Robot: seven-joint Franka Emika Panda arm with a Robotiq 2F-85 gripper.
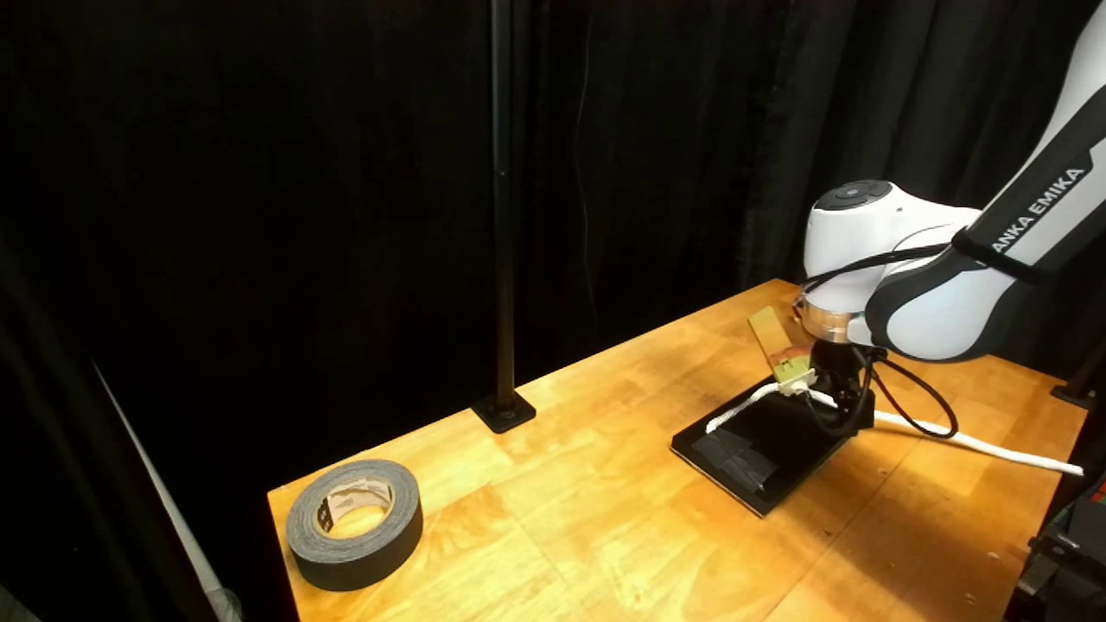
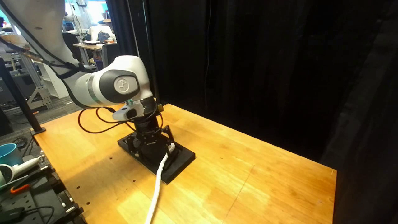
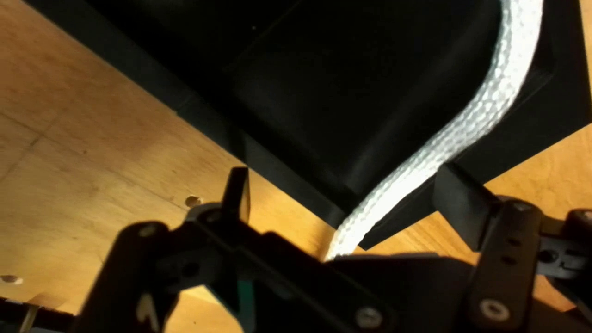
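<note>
A white braided rope (image 3: 469,119) lies over the black tray (image 3: 311,94) and crosses its corner between my spread fingers. My gripper is open around the rope, low over the tray; its right finger (image 3: 460,205) is close beside the rope, the left one well away from it. From exterior view 1, one end of the rope (image 1: 741,409) rests on the tray (image 1: 767,441), while the other runs off to the right across the table. In exterior view 2 the gripper (image 2: 151,145) stands upright over the tray, hiding part of it.
A roll of dark tape (image 1: 355,523) sits at the table's far left corner. Behind the table rises a black post (image 1: 504,311) in front of black curtains. Black cables (image 2: 97,130) loop out beside the wrist. Much of the wooden table (image 2: 238,168) is bare.
</note>
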